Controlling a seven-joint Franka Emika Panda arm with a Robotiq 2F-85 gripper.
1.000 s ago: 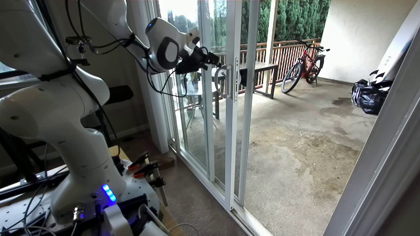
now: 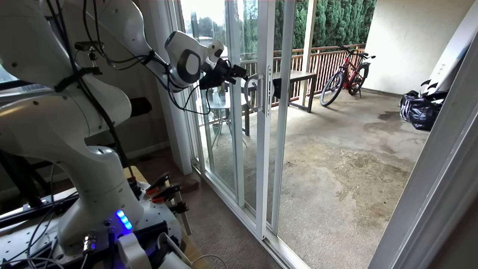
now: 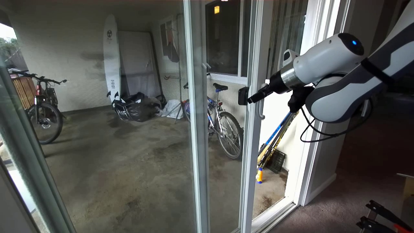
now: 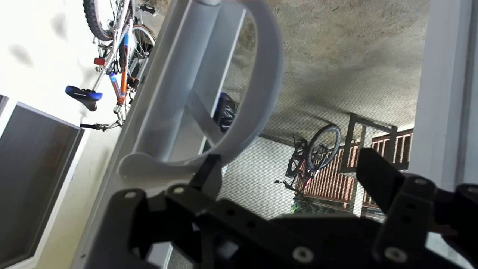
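Observation:
A white curved handle [image 4: 271,76] is fixed to the edge of the sliding glass door [image 2: 263,179], which stands partly open. Open and empty, my gripper is close by the handle in the wrist view. One of its black fingers [image 4: 208,177] overlaps an end of the handle there; whether they touch I cannot tell. The other finger [image 4: 378,177] is well apart, with the balcony visible through the gap. From exterior view 1, the gripper appears beside the upper part of the handle, on the room side.
Past the doorway is a concrete balcony floor [image 2: 331,192], mostly clear. A red bicycle [image 2: 347,74], a table [image 2: 298,76] and a black bag [image 2: 421,112] stand out there. Black clamps [image 2: 165,192] are on the robot's base. The door runs in a floor track [image 2: 224,204].
My gripper has come slightly lower and a little to the left in exterior view 1, staying beside the handle. The door and its handle have not visibly moved.

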